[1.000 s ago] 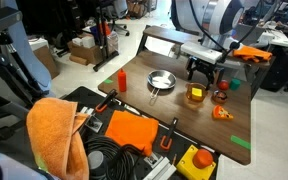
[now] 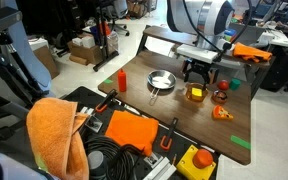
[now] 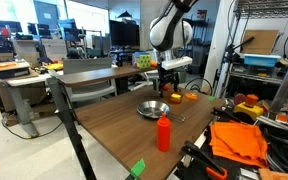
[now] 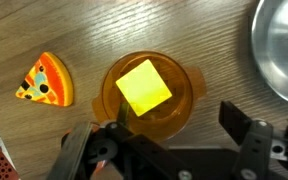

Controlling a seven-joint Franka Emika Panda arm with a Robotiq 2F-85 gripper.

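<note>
A yellow block sits inside a round, see-through amber pot with two side handles. In the wrist view, my gripper is open, its fingers wide apart along the lower edge and nothing held between them. It hangs above the near side of the pot. From exterior view 1, the gripper appears over the table by the pot, with the yellow block visible in it. How much height separates fingers and pot is hard to judge.
A metal pan lies right of the pot in the wrist view; a toy pizza slice lies left. A red bottle stands at the table's left side. Bare wood shows in front of the pot.
The arm has shifted slightly over the pot area. The pot, yellow block, pan and pizza slice have stayed where they were.
</note>
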